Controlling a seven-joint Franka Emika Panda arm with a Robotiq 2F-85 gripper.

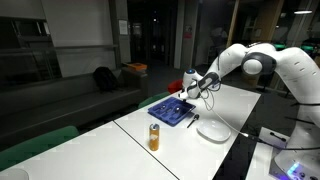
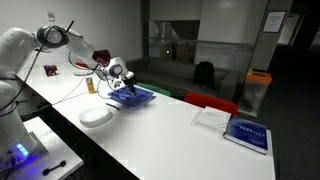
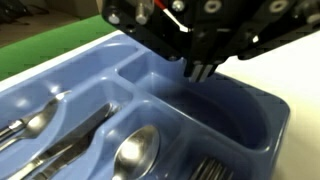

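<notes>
In the wrist view my gripper is shut over the blue cutlery tray, and nothing shows between its fingertips. It hangs at an empty compartment along the tray's upper right side. A spoon lies in a middle compartment, with fork tines to its right. Knives fill the compartment to the left, and another spoon lies farther left. From outside, the arm reaches over the tray at the table's far side.
A white plate lies in front of the tray, with a dark-handled utensil between them. An orange container stands apart on the table. The near left of the table is clear except for a round white object at the edge.
</notes>
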